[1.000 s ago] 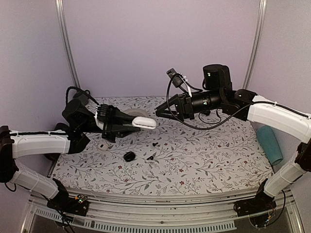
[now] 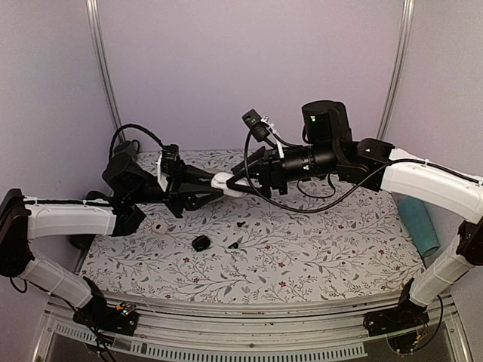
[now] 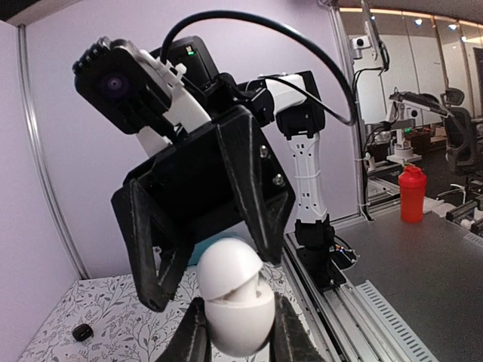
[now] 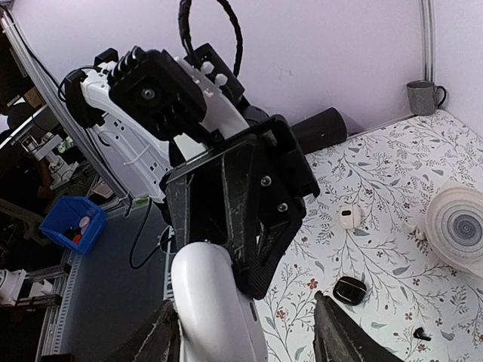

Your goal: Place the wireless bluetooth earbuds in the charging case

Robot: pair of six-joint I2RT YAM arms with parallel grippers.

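The white charging case is held in the air between my two arms. My left gripper is shut on its body; in the left wrist view its rounded top faces my right gripper, whose fingers straddle it, part open. In the right wrist view the case fills the lower left, close by the right fingers. Whether those fingers touch it I cannot tell. I cannot make out earbuds inside the case.
On the patterned table lie a black case, a small dark piece and a white case. A round item, a mug and a dark cylinder stand farther back. The table's right part is clear except for a teal cylinder near the right edge.
My right gripper has moved left and toward the front, around the case. My left gripper has shifted slightly toward the back and to the right with the case, which now looks turned.
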